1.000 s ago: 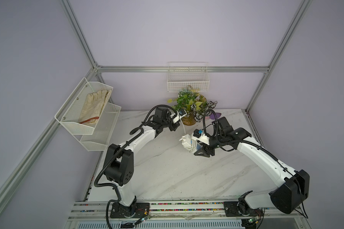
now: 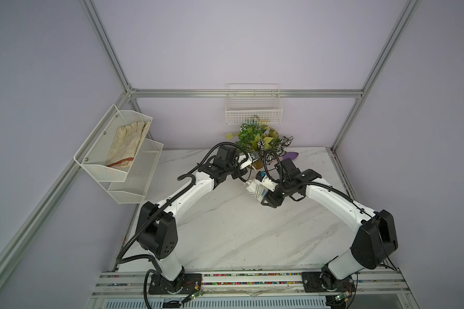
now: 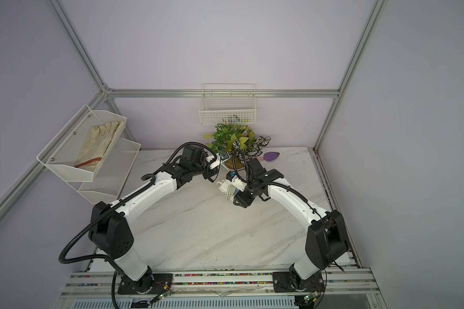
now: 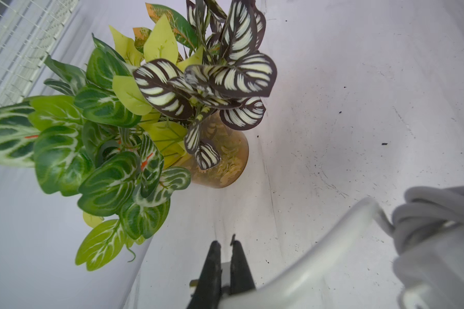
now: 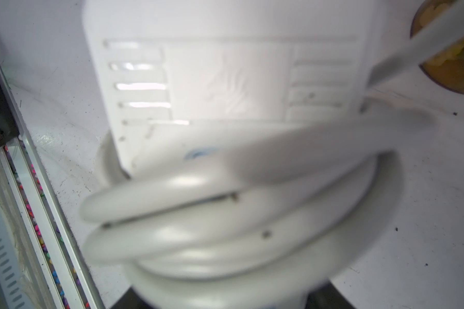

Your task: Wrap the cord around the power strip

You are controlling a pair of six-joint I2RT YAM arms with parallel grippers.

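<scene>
The white power strip [image 5: 226,82] fills the upper middle of the right wrist view, blurred by nearness. Several turns of white cord [image 5: 206,221] lie around it, with a free length leading off to the upper right. My right gripper is shut on the strip's wrapped end; its fingers [image 5: 327,297] show only at the bottom edge. In the left wrist view, the cord [image 4: 324,247] runs from the wrapped strip [image 4: 443,262] to my left gripper. That gripper is shut, apparently on the cord near its plug; a brass-coloured prong [image 4: 193,283] peeks out beside the fingers.
A potted plant [image 4: 216,154] stands at the back, close to both grippers. Above it hangs a white wire basket [image 2: 253,113]. Gloves [image 2: 126,144] rest in a white rack at the left wall. The front of the marble table [image 2: 242,237] is clear.
My right gripper has carried the power strip slightly left and toward the back, its arm swinging inward. My left gripper has shifted slightly right, bringing the two arms closer together.
</scene>
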